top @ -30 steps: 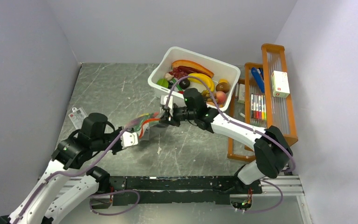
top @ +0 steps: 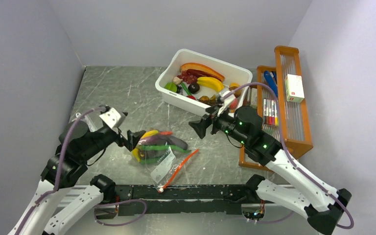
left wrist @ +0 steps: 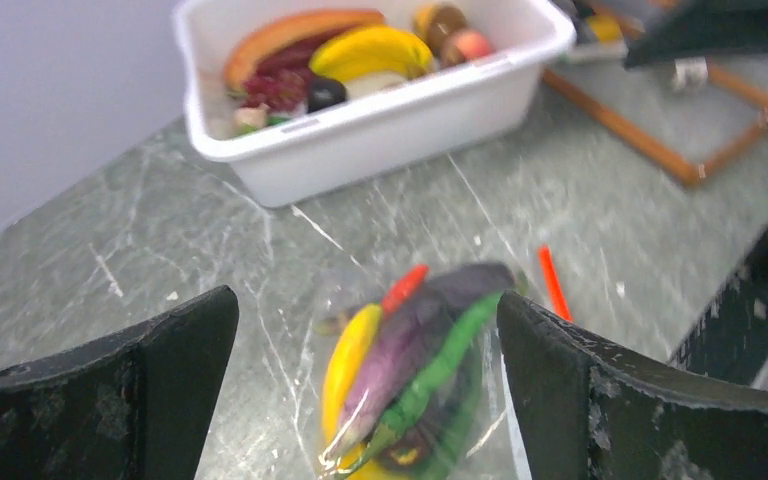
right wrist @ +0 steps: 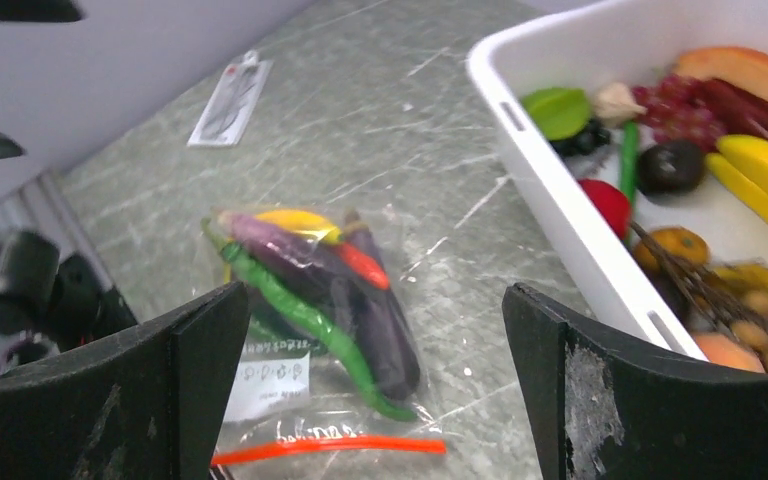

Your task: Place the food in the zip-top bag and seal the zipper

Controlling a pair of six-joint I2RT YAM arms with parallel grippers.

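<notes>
The clear zip bag [top: 164, 166] lies flat on the worktop, its red zipper [top: 181, 166] toward the front right. Inside or under its film show eggplants [top: 171, 142], a green pepper [right wrist: 305, 320], a yellow one [left wrist: 350, 360] and a red one [right wrist: 360, 262]; whether the zipper is sealed I cannot tell. My left gripper [top: 131, 139] is open above the bag's left side, nothing between its fingers. My right gripper [top: 205, 125] hangs open above the worktop, right of the bag, empty as well.
A white bin [top: 166, 95] of toy food stands at the back. A wooden organizer [top: 289, 127] with markers is at the right, and a small tag [right wrist: 225, 110] lies at the far left. Bare worktop [top: 107, 88] spans the back left.
The bag was lifted between both grippers; it now lies flat, zipper toward the front. Both grippers have let go and moved apart, the right one to the right, the left turning upward.
</notes>
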